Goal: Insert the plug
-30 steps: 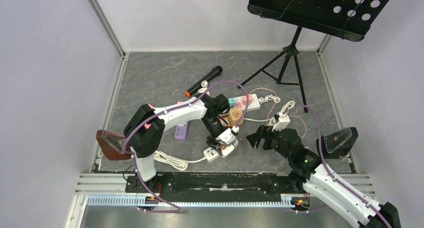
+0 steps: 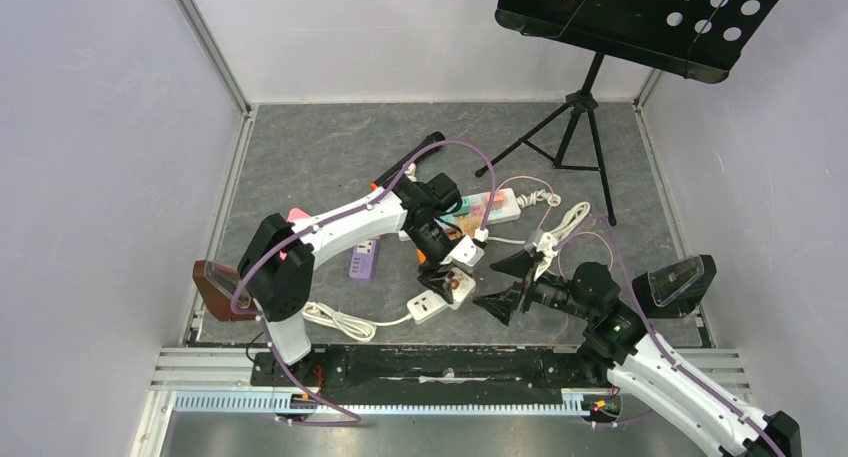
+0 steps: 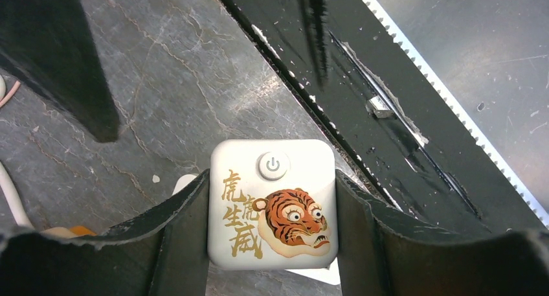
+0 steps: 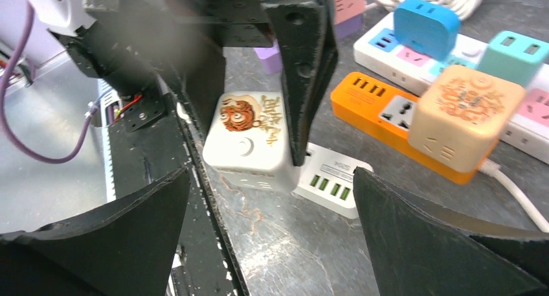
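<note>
A square white plug adapter [image 3: 272, 205] with a tiger picture and power button sits between the fingertips of my left gripper. In the right wrist view it [image 4: 249, 137] is raised over a white power strip [image 4: 330, 179]. My right gripper stands open with nothing between its fingers, facing the adapter and left gripper from the right. In the top view the left gripper [image 2: 445, 277] is over the front white strip [image 2: 428, 307].
An orange strip [image 4: 369, 108] bears a peach cube [image 4: 466, 121]; behind it a white strip [image 4: 382, 50] holds coloured plugs. A purple strip [image 2: 362, 262], cables, a microphone [image 2: 420, 147] and a music stand [image 2: 580, 107] surround them. The front edge of the table is close.
My left gripper and the adapter have shifted slightly right and the arm's upper part has moved. The right gripper has moved down toward the front and turned.
</note>
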